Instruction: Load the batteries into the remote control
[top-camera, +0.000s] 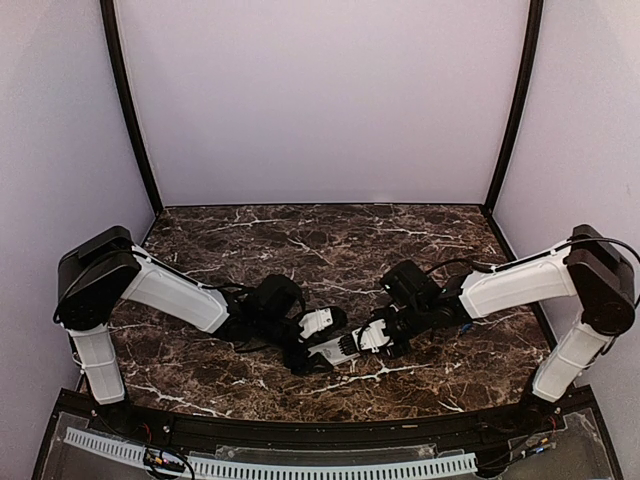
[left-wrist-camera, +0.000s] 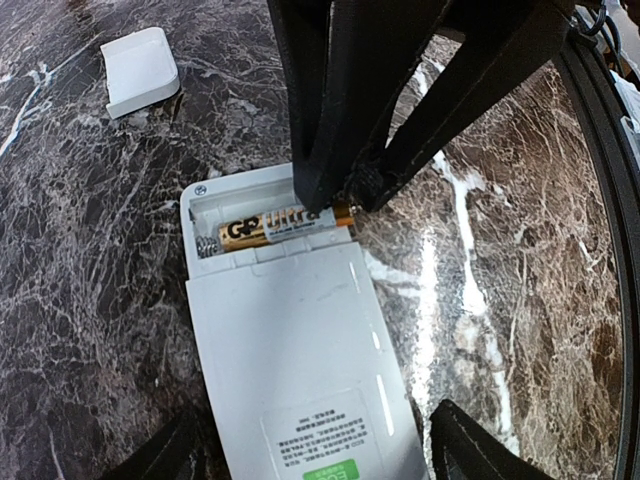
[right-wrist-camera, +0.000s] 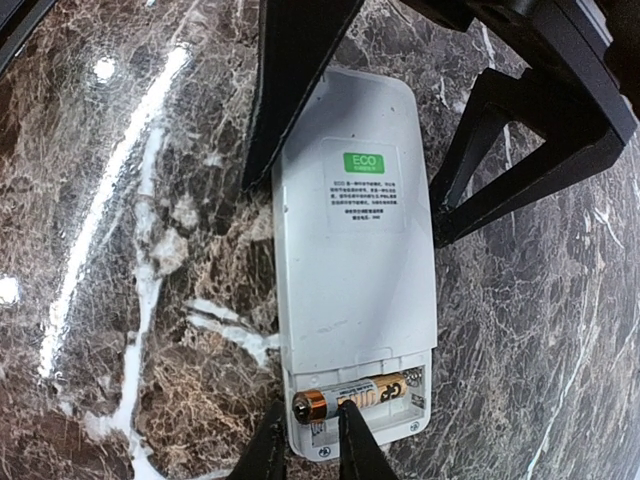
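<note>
The white remote (left-wrist-camera: 300, 350) lies back-up on the marble table, its battery bay open at one end. In that bay a copper-ended battery (right-wrist-camera: 350, 397) lies at a slant; beside it shows an empty strip of the bay. My left gripper straddles the remote's body, a finger along each side, with slim gaps seen in the left wrist view. Over the bay, my right gripper has its fingertips apart, one of them (right-wrist-camera: 350, 420) against or just above the battery. The battery's copper end shows between those tips. In the top view, the arms hide most of the remote (top-camera: 338, 350).
A small white cover (left-wrist-camera: 140, 70) rests on the table past the bay end of the remote. Something small and blue (top-camera: 466, 327) lies in front of the right arm. The back of the marble table (top-camera: 330, 235) is clear.
</note>
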